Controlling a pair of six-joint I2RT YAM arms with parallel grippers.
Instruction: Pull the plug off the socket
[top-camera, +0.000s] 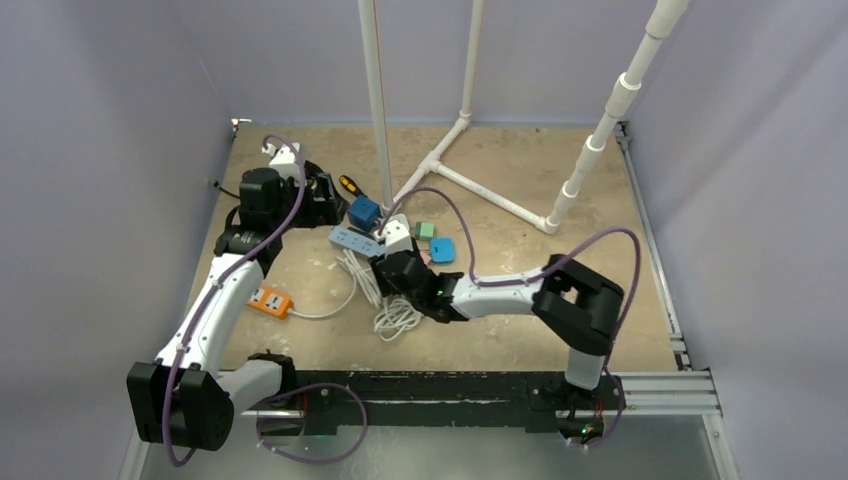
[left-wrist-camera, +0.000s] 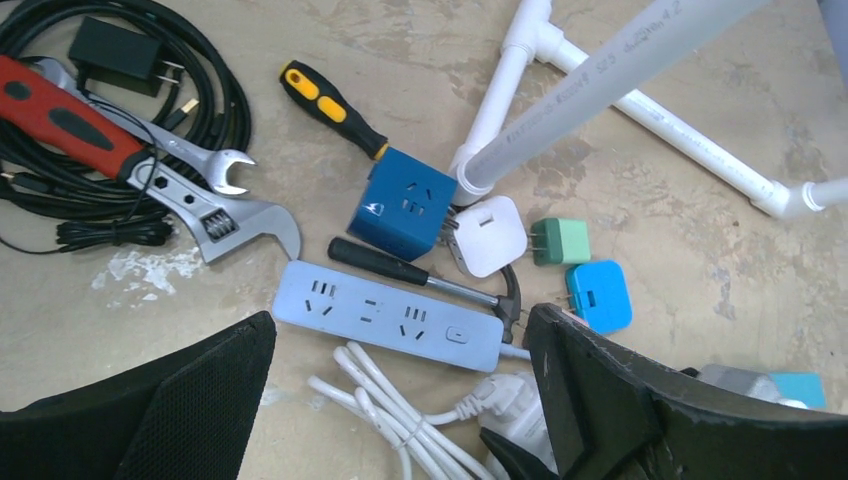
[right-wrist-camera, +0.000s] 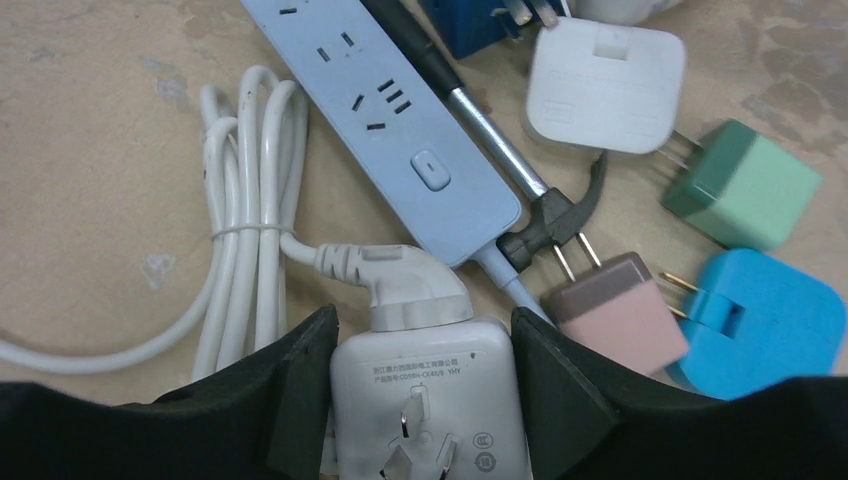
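In the right wrist view, my right gripper is shut on a white plug (right-wrist-camera: 430, 385), with a finger against each side and its metal prongs facing the camera. A white cord leaves the plug's far end and runs into a tied bundle (right-wrist-camera: 245, 210). Just beyond the plug lies a pale blue power strip (right-wrist-camera: 385, 115) with sockets facing up, nothing inserted in them. In the left wrist view, my left gripper stands open above the strip, nothing held between its fingers. An orange socket block (top-camera: 270, 302) rests at the front left on a white cord.
Close around lie a hammer (left-wrist-camera: 400, 268), a blue cube socket (left-wrist-camera: 403, 205), white (left-wrist-camera: 488, 236), green (left-wrist-camera: 562, 241) and blue (left-wrist-camera: 600, 296) adapters. Wrenches (left-wrist-camera: 200, 190) and black cables occupy the left. White pipes (top-camera: 500, 197) stand behind. The board's right side is clear.
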